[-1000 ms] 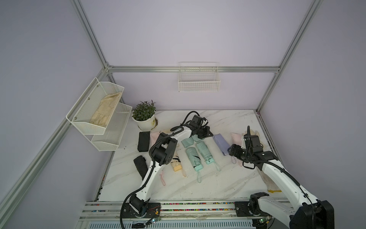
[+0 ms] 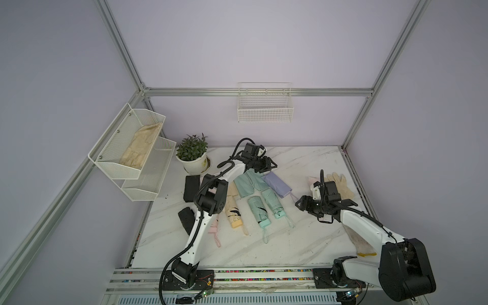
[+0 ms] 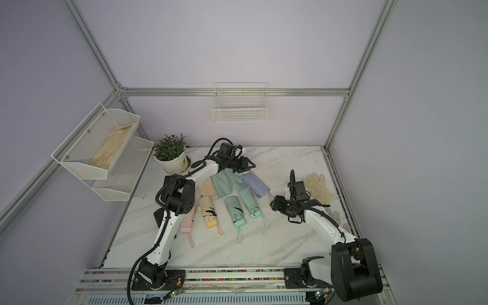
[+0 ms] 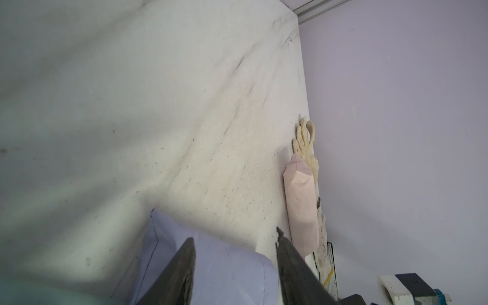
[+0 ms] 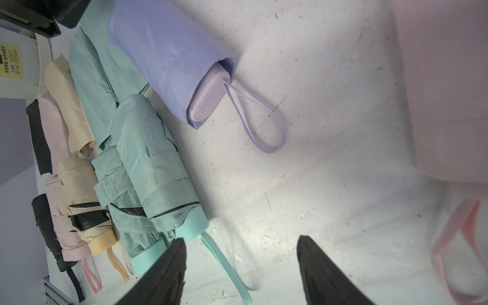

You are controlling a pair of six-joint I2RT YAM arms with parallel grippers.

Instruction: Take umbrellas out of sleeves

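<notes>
A lavender umbrella (image 2: 277, 184) lies on the table in its sleeve. In the right wrist view, its pale handle end (image 5: 209, 91) and loop strap (image 5: 272, 145) stick out of the sleeve (image 5: 167, 56). My left gripper is open at the far end of this sleeve, whose fabric shows below and between the fingertips. My right gripper stands part open near the strap, nothing between its fingers. A pink sleeved umbrella (image 5: 447, 101) lies to the right, partly hidden by the right arm from above.
Unsleeved mint umbrellas (image 2: 259, 211), a beige one (image 2: 233, 213), a pink one and a black one lie to the left, with flat sleeves (image 2: 244, 186) behind them. A potted plant (image 2: 192, 152) stands back left. Gloves (image 2: 341, 185) lie at right. The front middle is clear.
The lavender umbrella has moved left from beside the right gripper. Both grippers have shifted left.
</notes>
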